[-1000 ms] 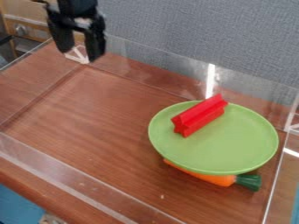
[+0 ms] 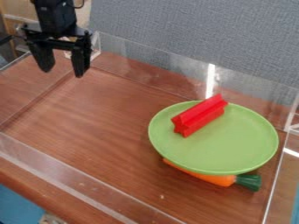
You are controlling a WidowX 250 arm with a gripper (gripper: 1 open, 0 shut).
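My black gripper hangs open at the upper left over the wooden surface, with nothing between its fingers. On the right, a green plate holds a red block with a ridged shape. An orange carrot with a green top lies at the plate's near edge, partly hidden under it.
The wooden surface is clear in the middle and left. Transparent low walls run along its edges, and a grey textured wall stands behind it.
My gripper has moved down and slightly to the left from higher near the back. The plate, red block and carrot have not moved.
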